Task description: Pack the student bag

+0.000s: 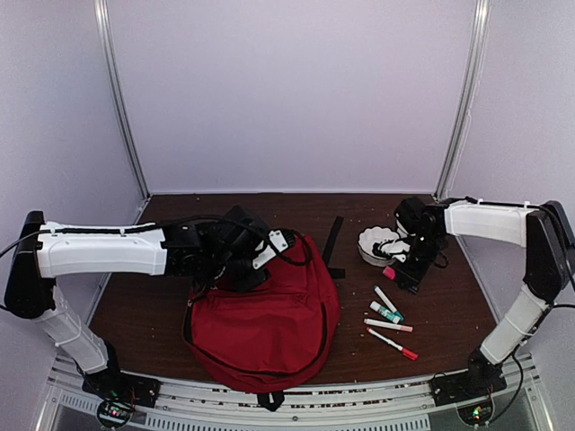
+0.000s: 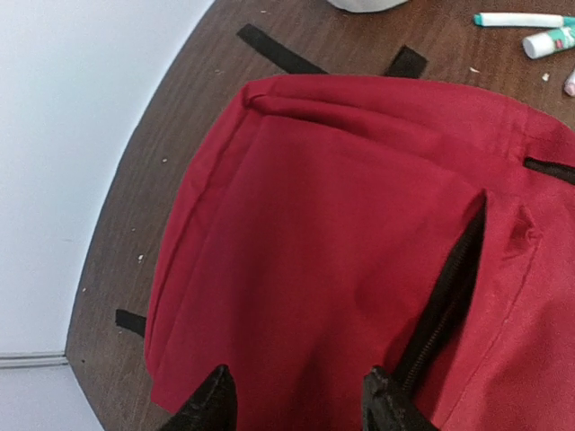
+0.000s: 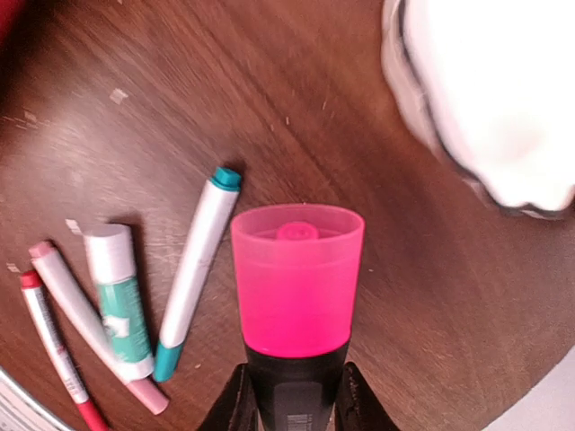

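The red backpack (image 1: 260,332) lies on the table, its black zipper showing in the left wrist view (image 2: 449,287). My left gripper hovers over its upper part, fingers apart, nothing seen between them. On the right, my right gripper is shut on a pink-and-black cylindrical item (image 3: 296,296), held near the white bowl (image 1: 373,235). Below it lie a teal-capped marker (image 3: 193,269), a glue stick (image 3: 121,305), a pink marker (image 3: 72,305) and a red marker (image 3: 54,341).
Black straps (image 1: 331,238) stick out at the bag's right. Bare table (image 1: 135,323) shows left of the bag and around the markers. Walls enclose the sides and back.
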